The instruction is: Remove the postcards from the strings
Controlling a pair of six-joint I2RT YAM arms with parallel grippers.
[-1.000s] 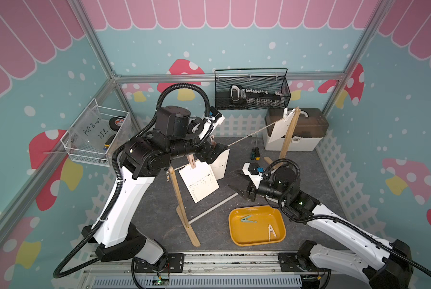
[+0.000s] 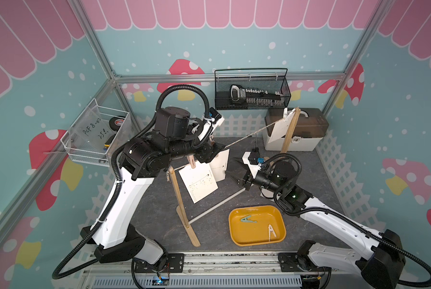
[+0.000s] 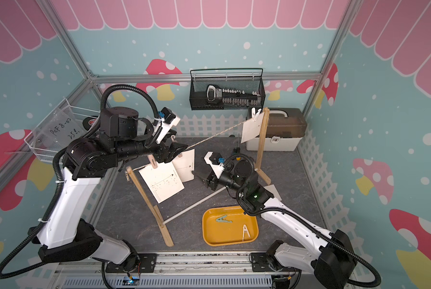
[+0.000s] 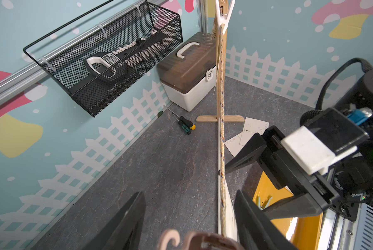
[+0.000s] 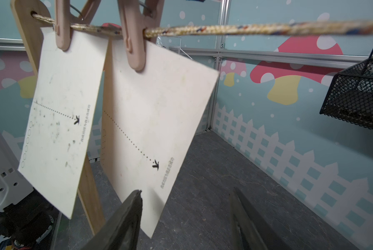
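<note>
Two white postcards hang side by side from a string (image 5: 245, 30) by pink clothespins: the left card (image 5: 61, 120) and the right card (image 5: 153, 108). A third postcard (image 2: 276, 129) hangs at the string's far end under a white clip. My left gripper is over the string, its fingers apart; a pink clothespin's ends (image 4: 169, 239) show between them at the lower edge. My right gripper stands open below the string, with one finger (image 5: 132, 216) near the right card's lower corner. Postcards (image 4: 253, 129) also lie on the table beside the far post.
A yellow tray (image 2: 233, 226) at the front holds a teal clip (image 2: 248, 218) and a white clip (image 2: 272, 232). Wooden posts (image 2: 178, 197) and a white bar (image 2: 218, 206) frame the string. A toolbox (image 2: 299, 143) and screwdrivers (image 4: 186, 124) stand farther back.
My right gripper has moved up and slightly back over the table, now covering the screwdrivers in the top left view. The left arm has barely shifted, and the hanging cards stay in place.
</note>
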